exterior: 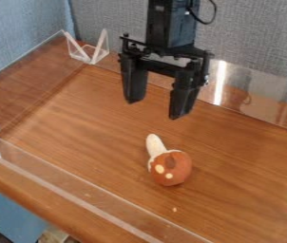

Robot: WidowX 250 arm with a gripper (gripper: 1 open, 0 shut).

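A toy mushroom (170,166) with an orange cap, pale spots and a white stem lies on its side on the wooden table (83,133), at the lower middle of the camera view, stem pointing away toward the back. My black gripper (158,101) hangs above and behind it, its two fingers wide apart with nothing between them.
Clear plastic walls edge the table at the back, front and right. A clear plastic bracket (87,49) stands at the back left corner. Grey panels rise behind. The tabletop around the mushroom is otherwise clear.
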